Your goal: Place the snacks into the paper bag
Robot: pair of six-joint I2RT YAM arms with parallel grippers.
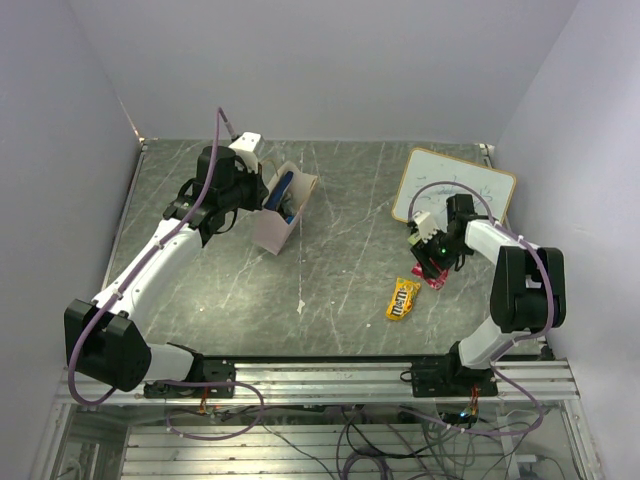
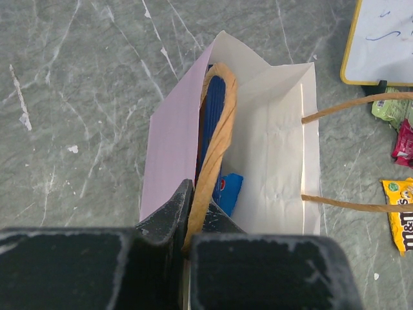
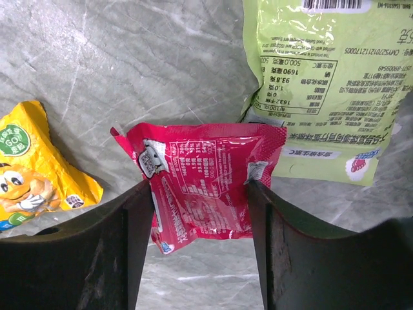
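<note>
The pale pink paper bag (image 1: 272, 232) stands open at left centre, with a dark blue package (image 1: 281, 190) inside. In the left wrist view, my left gripper is shut on the twisted brown handle (image 2: 222, 132); a bright blue packet (image 2: 230, 192) also shows inside. My right gripper is part open around a red packet (image 3: 205, 171) lying on the table; its fingertips (image 3: 137, 210) touch both sides, and the packet buckles between them. A green packet (image 3: 326, 84) lies beside it. A yellow M&M's packet (image 1: 402, 299) lies apart, to the left.
A whiteboard (image 1: 455, 185) with a yellow edge lies behind the right gripper. The grey marbled table (image 1: 345, 240) is clear between bag and packets. The second handle (image 2: 355, 105) sticks out from the bag's right side.
</note>
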